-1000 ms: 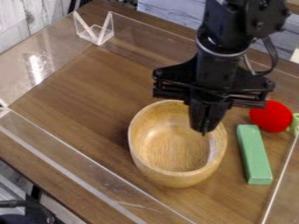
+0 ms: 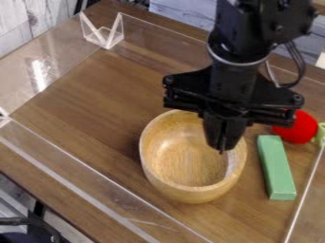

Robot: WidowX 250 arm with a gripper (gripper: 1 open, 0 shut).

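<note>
My black gripper (image 2: pixel 225 133) hangs over the wooden bowl (image 2: pixel 178 171), its fingertips at the upper right part of the bowl and shut, with nothing visible between them. The gripper body hides the table behind it. To the right of the bowl lie a green bar (image 2: pixel 277 168) and a red round object (image 2: pixel 295 131), the latter partly behind the gripper.
The wooden table (image 2: pixel 83 104) is clear to the left of the bowl. Transparent walls edge the workspace, with a clear bracket (image 2: pixel 105 33) at the back left.
The gripper has shifted very slightly; the bowl and other objects look unchanged.
</note>
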